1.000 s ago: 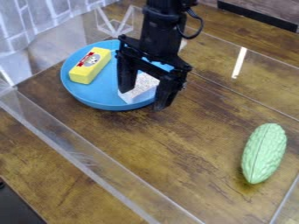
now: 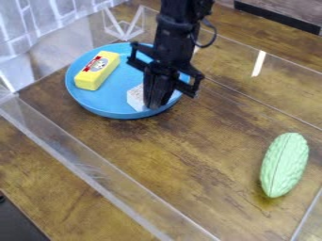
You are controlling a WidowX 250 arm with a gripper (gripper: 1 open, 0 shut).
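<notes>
My black gripper (image 2: 156,92) is down over the blue plate (image 2: 94,97), its fingers close together above a white item (image 2: 136,96) that they partly hide; nothing is between them. A yellow block with a red and white label (image 2: 98,70) rests on the left part of the plate.
A pale green, elongated bitter melon (image 2: 284,165) lies on the wooden table (image 2: 164,179) at the right. Clear plastic edging runs along the left. The front middle of the table is bare.
The gripper's fingers were spread wide on both sides of the white item and have drawn together over it. They missed the white item and shut with nothing between them, and it is still lying on the blue plate.
</notes>
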